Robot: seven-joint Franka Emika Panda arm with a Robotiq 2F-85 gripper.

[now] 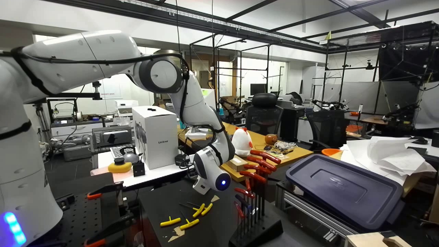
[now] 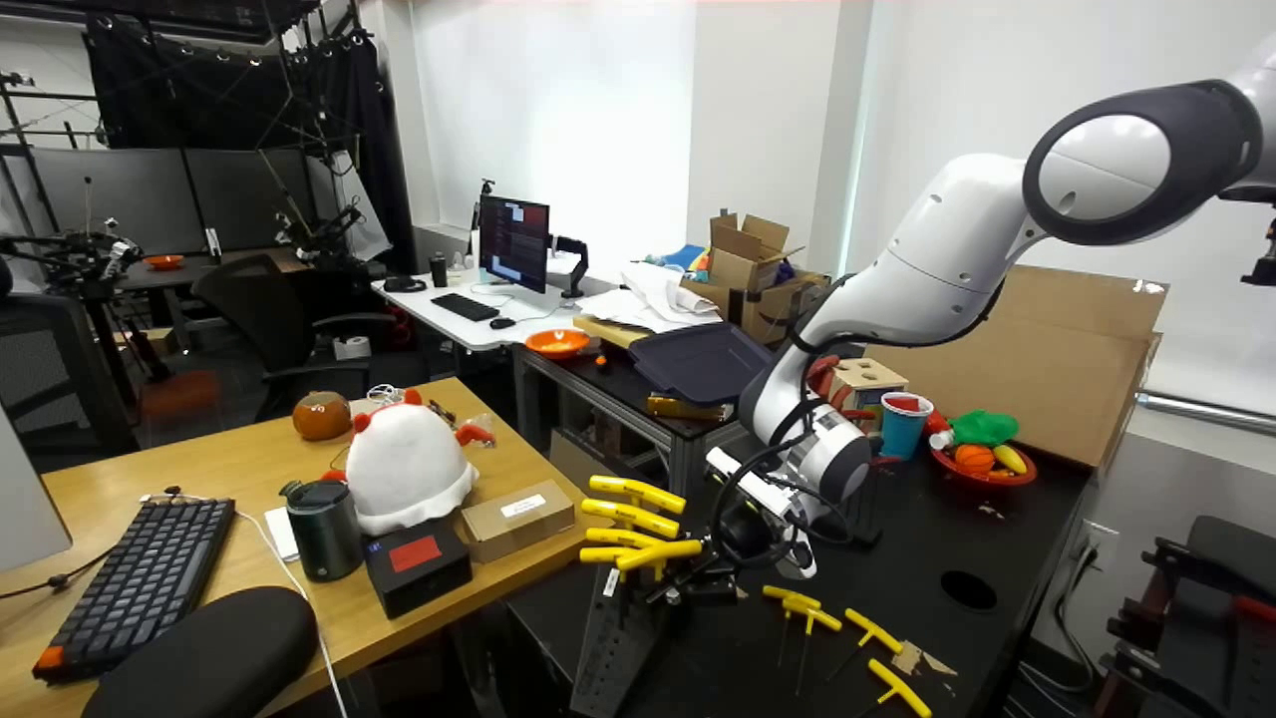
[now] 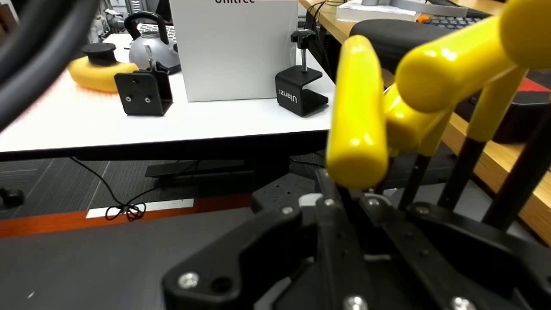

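Note:
My gripper is shut at the lower middle of the wrist view, with a yellow T-handle (image 3: 357, 124) right at its fingertips. The shaft below that handle is hidden by the fingers. Just to the right are more yellow T-handles (image 3: 426, 77), close together on dark shafts. From the other side, exterior view 2 shows the gripper (image 2: 694, 588) beside a cluster of yellow handles (image 2: 630, 489) above a black stand (image 2: 612, 646). In exterior view 1 the arm's end covers the gripper.
Several loose yellow T-handle keys (image 1: 170, 222) lie on the black table (image 1: 160, 201). A black rack of red-handled tools (image 1: 256, 230) stands at its near side. A white box (image 1: 158, 140) is on the white table beyond. A red bowl of toys (image 2: 983, 477) sits farther along the black table.

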